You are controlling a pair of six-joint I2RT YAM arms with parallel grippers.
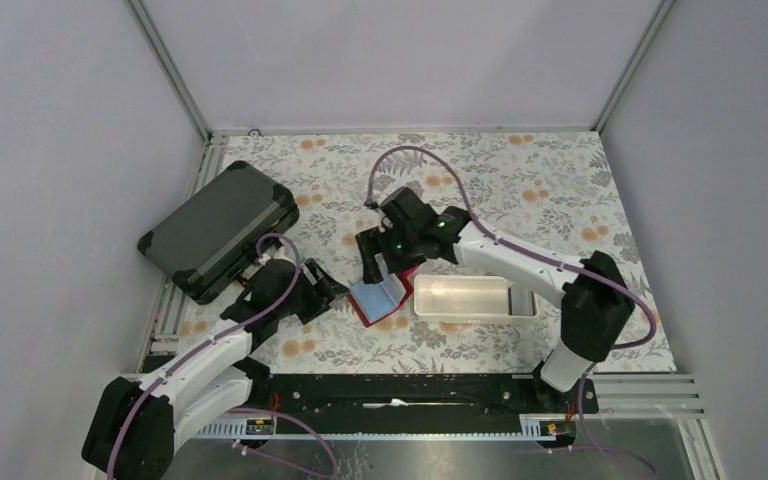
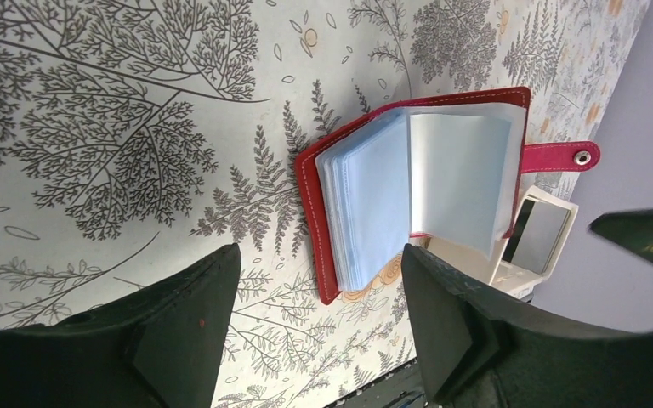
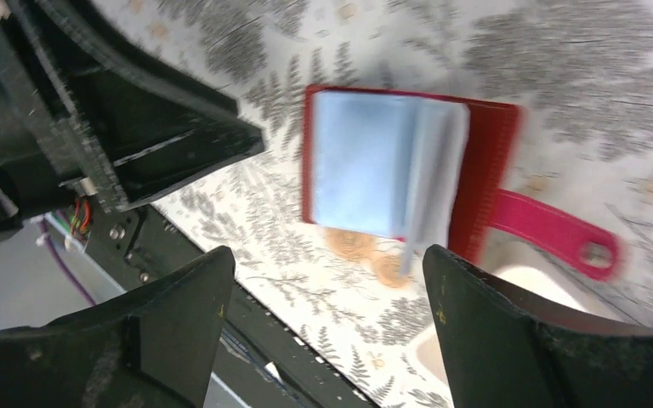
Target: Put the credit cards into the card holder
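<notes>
The card holder lies open on the table, a red case (image 1: 382,300) with clear sleeves inside. In the left wrist view its blue-tinted sleeves (image 2: 374,200) lie on one half and a raised clear sleeve (image 2: 455,170) stands over the other. My left gripper (image 1: 328,280) is open beside the holder's left edge, nothing between its fingers. Over the holder's far side is my right gripper (image 1: 371,256), its fingers apart and empty in the right wrist view. A dark flat piece, possibly a card (image 2: 534,234), rests in the white tray; no other card is clearly visible.
The white tray (image 1: 460,318) sits just right of the holder, beneath the right arm. A dark green case (image 1: 215,230) occupies the table's left side. The far part of the table (image 1: 520,180) is clear. A red snap strap (image 2: 557,156) sticks out from the holder.
</notes>
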